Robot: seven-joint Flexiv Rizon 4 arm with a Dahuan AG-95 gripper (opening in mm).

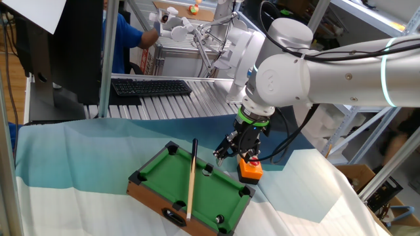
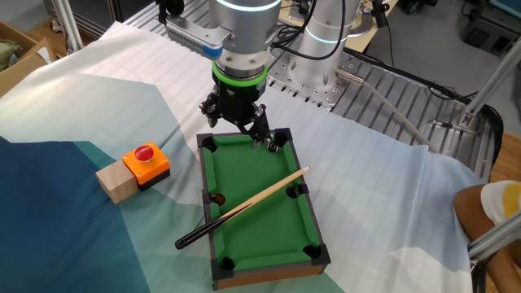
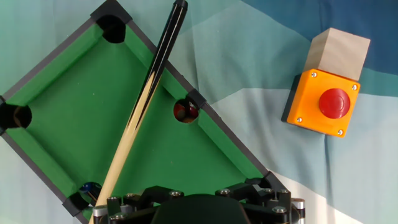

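My gripper (image 2: 240, 133) hangs over one end of a small green pool table (image 2: 252, 236). Its fingers are spread wide, with nothing held between the fingers, which show at the bottom of the wrist view. Across the table lies a cue (image 3: 128, 134), its black butt overhanging one long rail and its pale tip the other. A reddish ball (image 3: 185, 111) sits in a side pocket, and a dark blue ball (image 3: 91, 189) is at the opposite one. Exterior view 1 shows a dark ball (image 1: 220, 218) near a corner; the wrist view does not show it.
Beside the table stands an orange box with a red button (image 3: 334, 103), touching a pale wooden block (image 3: 339, 53). The patterned cloth (image 2: 391, 195) around them is mostly clear. A keyboard (image 1: 151, 87) lies behind the cloth.
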